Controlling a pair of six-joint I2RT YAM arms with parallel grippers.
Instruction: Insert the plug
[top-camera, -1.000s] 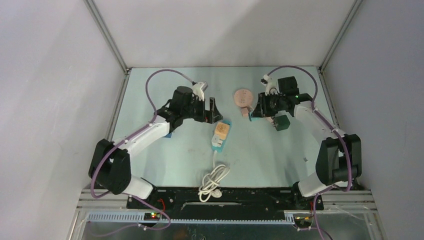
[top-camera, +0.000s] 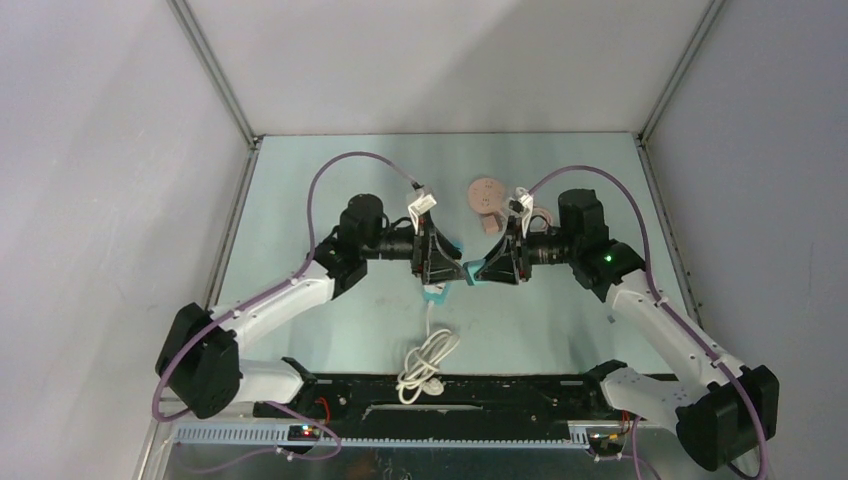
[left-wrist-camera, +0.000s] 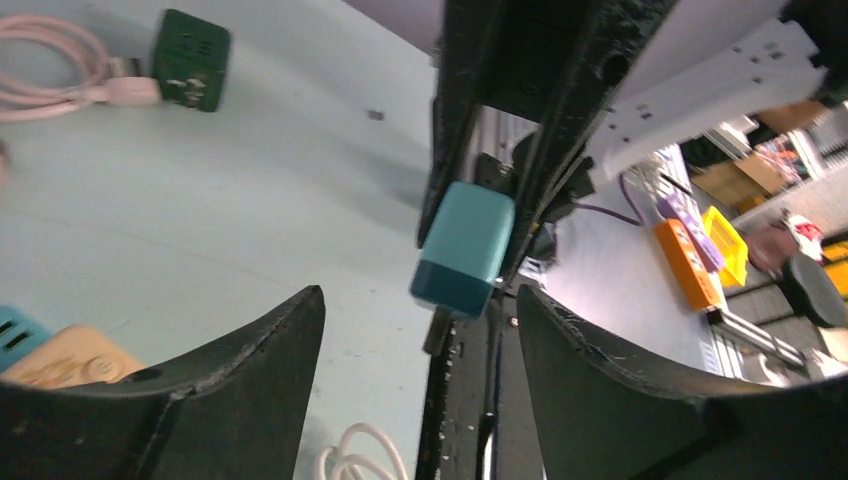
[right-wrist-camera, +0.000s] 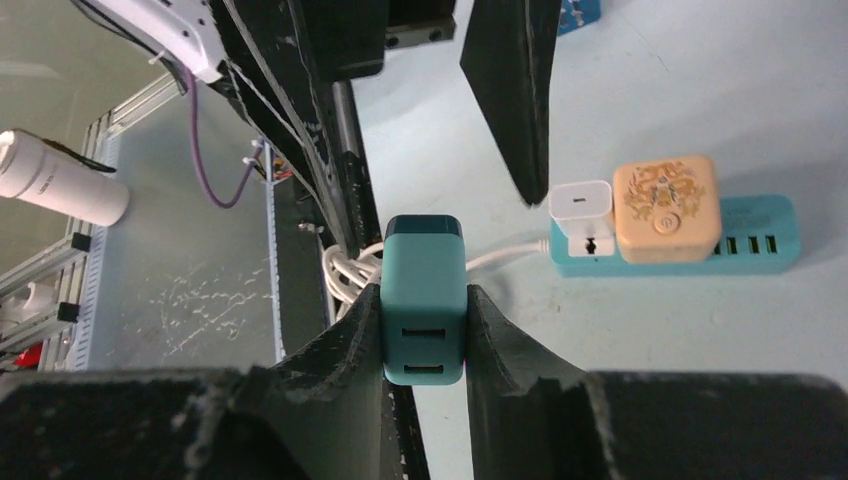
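A teal block-shaped plug is clamped between my right gripper's fingertips; it appears in the left wrist view (left-wrist-camera: 462, 245) between my left gripper's fingers, which stand open around its near end, with no grip visible. In the top view my left gripper (top-camera: 450, 262) and right gripper (top-camera: 490, 266) meet over the teal power strip (top-camera: 435, 295). The strip (right-wrist-camera: 752, 250) carries a white adapter (right-wrist-camera: 582, 210) and a tan block (right-wrist-camera: 665, 205).
A coiled white cable (top-camera: 425, 365) lies at the front middle. A pink disc (top-camera: 486, 192) sits at the back. A green block (left-wrist-camera: 190, 60) shows in the left wrist view. The table's outer areas are mostly clear.
Both grippers have moved toward each other and now meet near the middle; the right one came leftward and toward the front with the teal block in it.
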